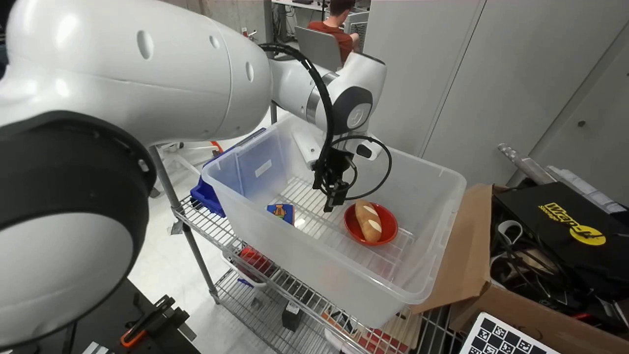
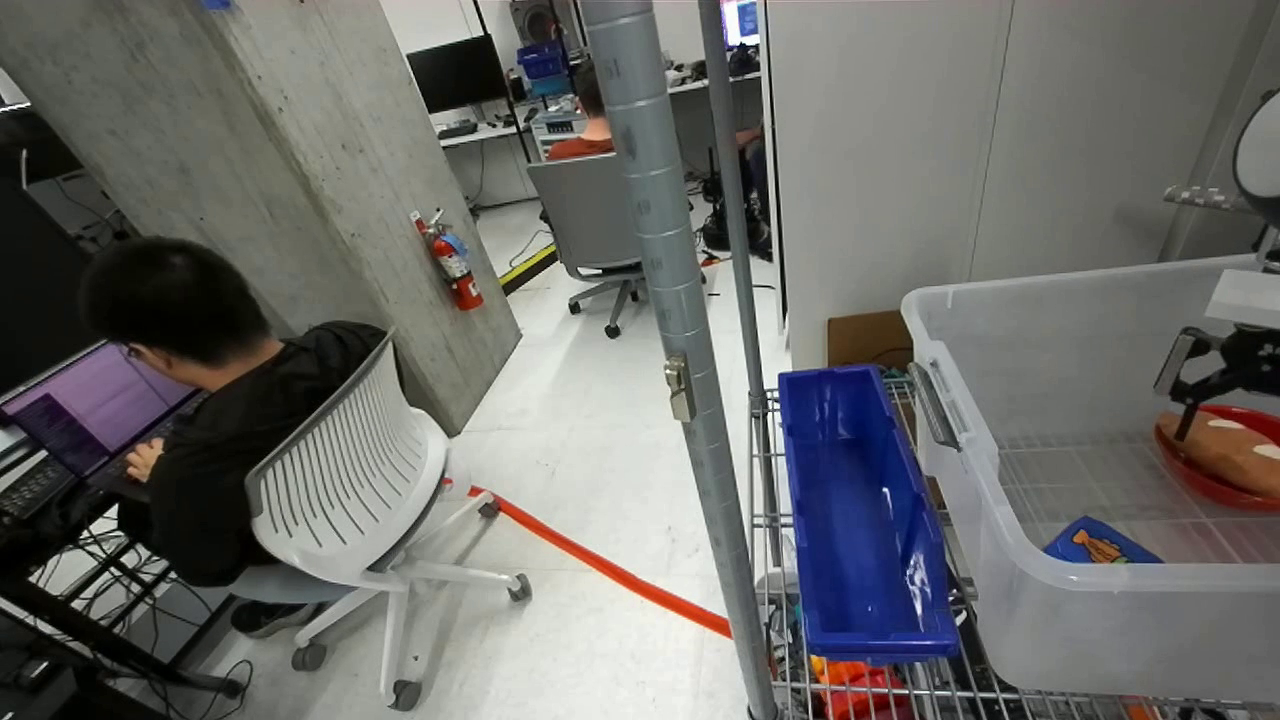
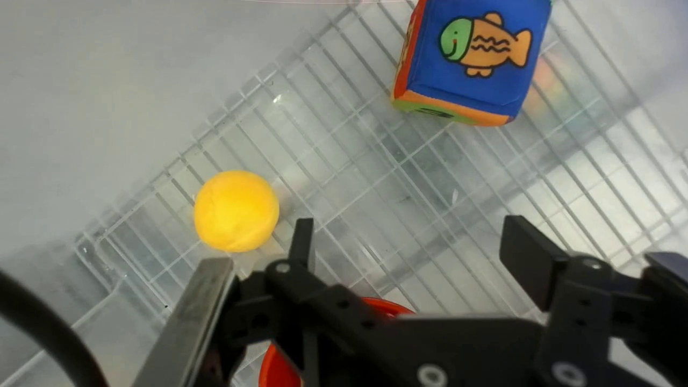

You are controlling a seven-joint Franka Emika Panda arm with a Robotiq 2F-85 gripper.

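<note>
In the wrist view my gripper stands open, its two dark fingers wide apart with the bin floor and the rim of the red bowl seen between them. A round yellow ball (image 3: 236, 210) lies on that floor, left of the left finger. Farther off, at the top, sits a soft blue cube (image 3: 480, 55) with a fish picture. A red bowl (image 3: 274, 367) is mostly hidden under my gripper there. In exterior view 1 a brown bread loaf (image 1: 368, 221) rests in the red bowl (image 1: 389, 227), and my gripper (image 1: 333, 203) hangs above the bin floor, to the bowl's left.
The translucent bin (image 1: 365, 283) surrounds these objects with tall walls; it stands on a wire shelf (image 1: 206, 221). A blue tray (image 2: 858, 516) is beside it. At the right is a cardboard box (image 1: 466, 253) with cables. Bare floor lies between cube and bowl.
</note>
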